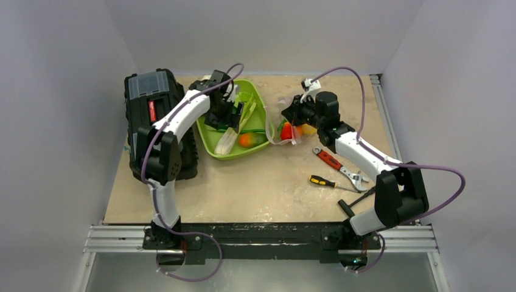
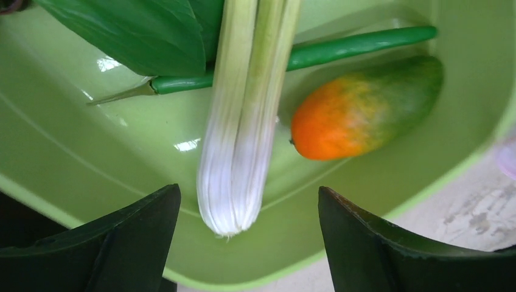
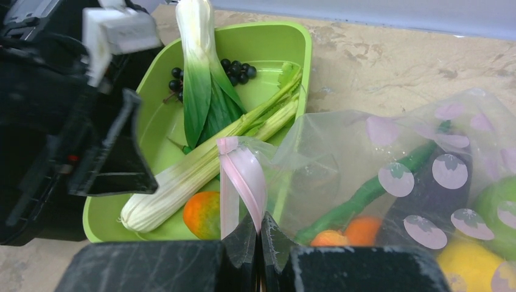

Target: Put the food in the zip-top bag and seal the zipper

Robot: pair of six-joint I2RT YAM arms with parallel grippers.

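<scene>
The clear zip bag [image 3: 341,152] lies right of the green bin, with a green pepper [image 3: 365,194], an eggplant and other food inside. My right gripper is shut on the bag's pink-edged rim [image 3: 246,173]. Over the bin, my left gripper stands open, nothing between its fingers. Below it in the left wrist view lie a celery bunch [image 2: 237,152], a mango [image 2: 365,109], a thin green chili [image 2: 359,48] and a leafy green [image 2: 140,30]. Dark grapes [image 3: 240,70] and a leek [image 3: 198,55] show in the right wrist view.
The green bin [image 1: 263,100] has raised walls round the food. A black toolbox [image 1: 146,100] stands at its left. A red wrench [image 1: 328,159], a screwdriver [image 1: 328,182] and a hammer [image 1: 347,208] lie at the right. The front middle of the table is clear.
</scene>
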